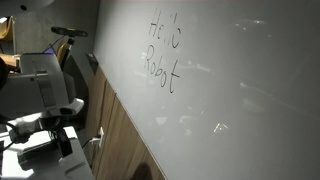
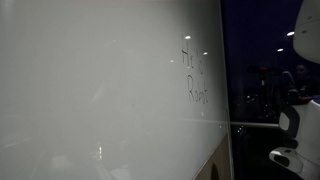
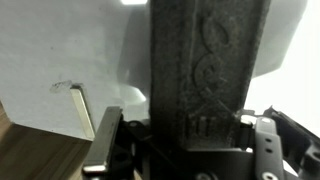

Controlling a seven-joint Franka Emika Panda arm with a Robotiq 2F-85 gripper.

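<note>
A dark grey block, apparently a whiteboard eraser (image 3: pixel 212 65) with a raised pattern on its face, fills the middle of the wrist view. My gripper is shut on it, with one finger at each side of the block's lower end. At the lower left of exterior view 1, the hand (image 1: pixel 35 95) hangs over a pale tabletop (image 1: pixel 75 165), beside the whiteboard. The whiteboard (image 1: pixel 240 90) carries the black handwriting "Hello Robot" (image 1: pixel 162 68). In exterior view 2 the fingers cannot be seen.
A short pale stick-like piece (image 3: pixel 82 112) lies on the grey surface in the wrist view, near a dark smudge. Wood panelling (image 1: pixel 120 140) runs below the board. Behind the arm is clutter (image 1: pixel 65 35). The board's face is unobstructed.
</note>
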